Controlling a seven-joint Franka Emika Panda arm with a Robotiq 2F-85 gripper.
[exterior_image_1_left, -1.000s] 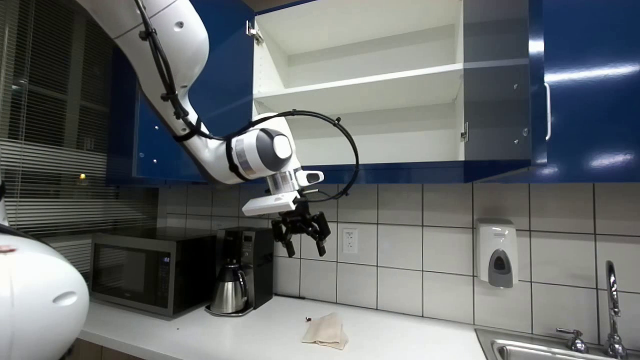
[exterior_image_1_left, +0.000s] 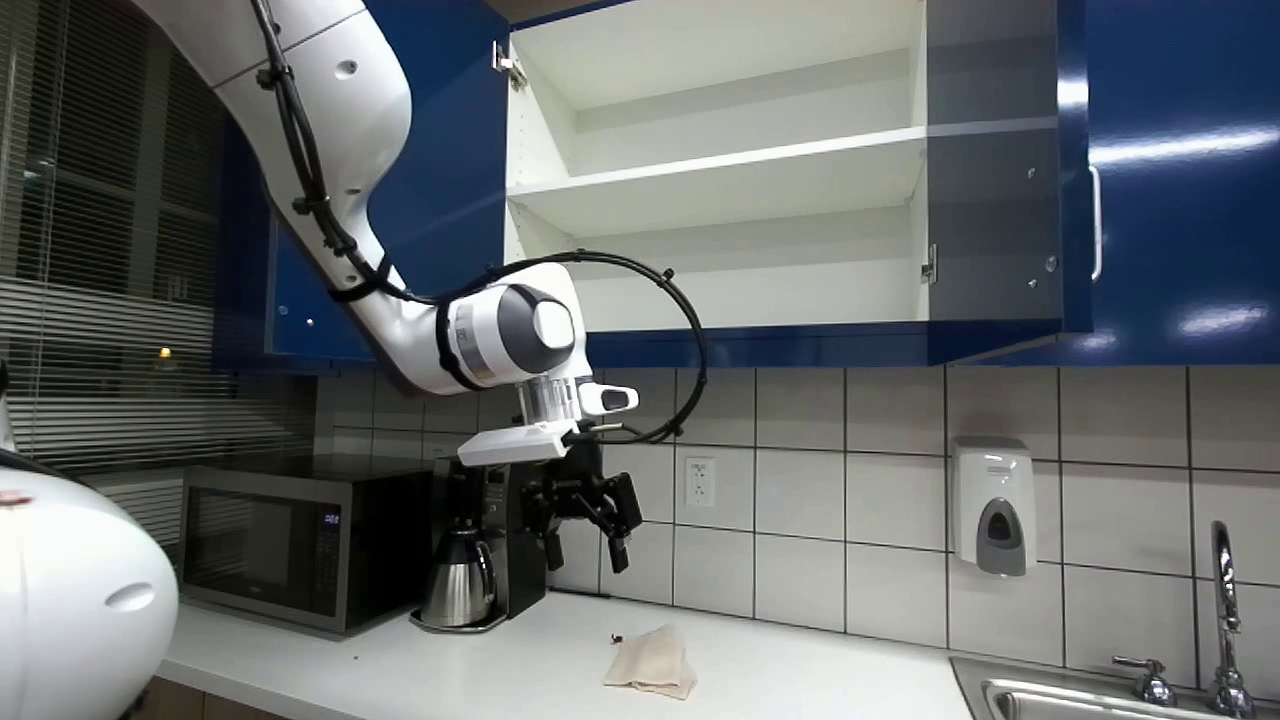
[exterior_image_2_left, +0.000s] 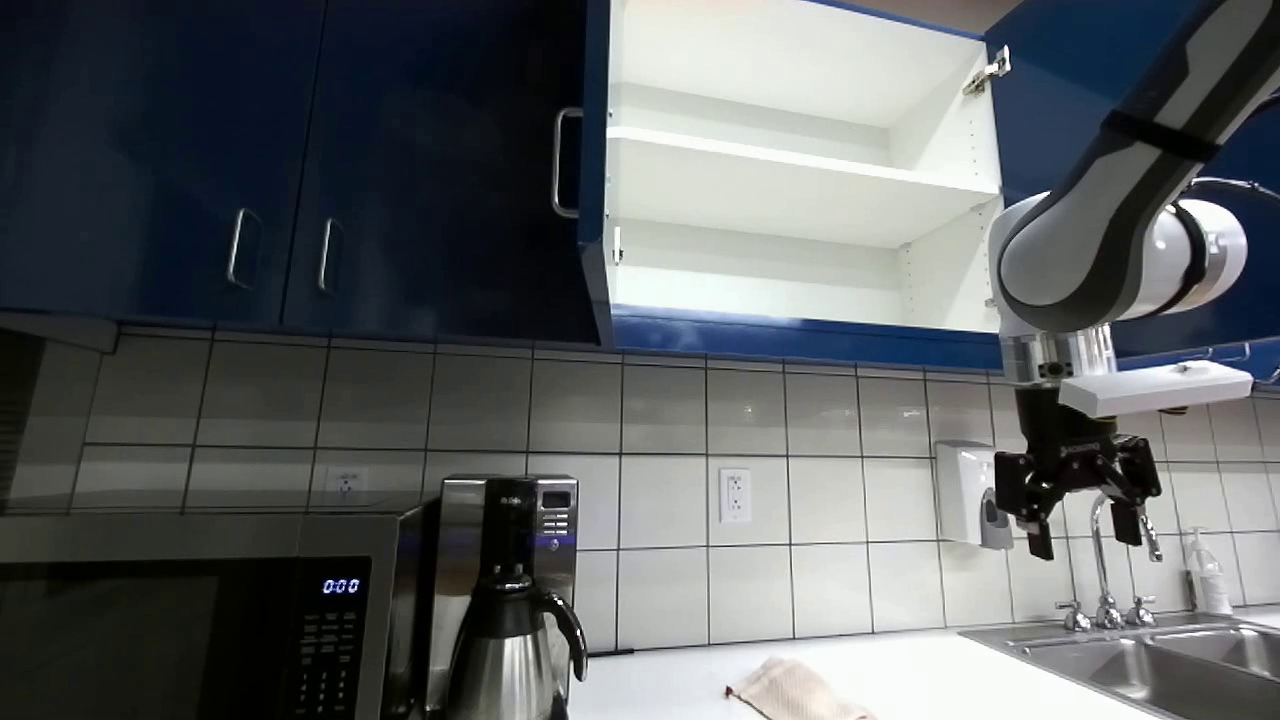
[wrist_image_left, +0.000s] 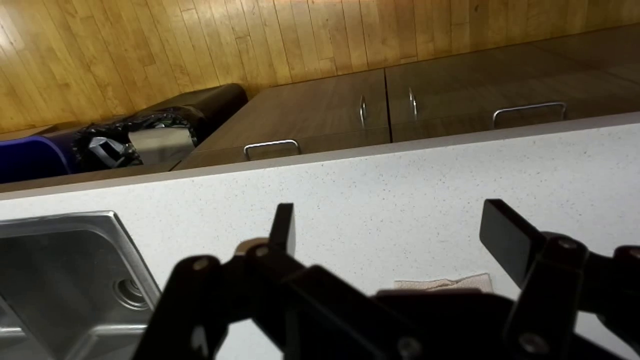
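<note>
My gripper (exterior_image_1_left: 587, 562) hangs above the counter, fingers pointing down and spread apart, with nothing between them. In the second exterior view the gripper (exterior_image_2_left: 1086, 542) appears in front of the sink area. The wrist view shows both fingers, the left fingertip (wrist_image_left: 283, 231) and the right one well apart over bare counter. A folded beige cloth (exterior_image_1_left: 654, 662) lies on the white counter (exterior_image_1_left: 792, 678), below the gripper and apart from it. Only a strip of the cloth (wrist_image_left: 447, 283) shows in the wrist view; the gripper's body hides the remainder.
An empty open cabinet (exterior_image_1_left: 720, 174) is overhead, its blue door (exterior_image_1_left: 1008, 156) swung out. A coffee maker (exterior_image_1_left: 516, 534) with a steel carafe (exterior_image_1_left: 461, 582) and a microwave (exterior_image_1_left: 270, 540) stand left. The sink (exterior_image_1_left: 1056, 696) is right. Counter around the cloth is clear.
My gripper has come down and a little to the left in the first exterior view, its fingers still apart. The cloth has not moved.
</note>
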